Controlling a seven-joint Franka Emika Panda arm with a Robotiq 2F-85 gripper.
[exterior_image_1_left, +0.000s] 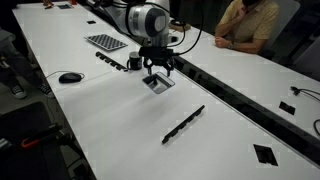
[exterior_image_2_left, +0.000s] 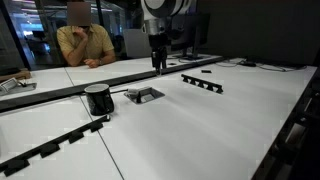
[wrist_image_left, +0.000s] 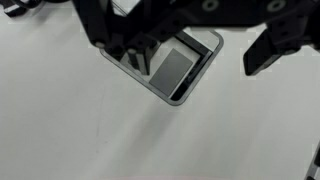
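My gripper is open above a small silver tray on the white table. Something dark shows at the tray's left side in exterior view 1. From exterior view 2, the gripper hangs above and just behind the tray, apart from it. In the wrist view the fingers of the gripper stand wide apart. The tray's grey rim lies below them, nearer the left finger. Part of the tray is hidden behind the gripper body there.
A dark mug stands left of the tray, near a black toothed strip. Another black strip lies to the right. A mouse-like black object and a dotted panel are farther left. The front table area is clear.
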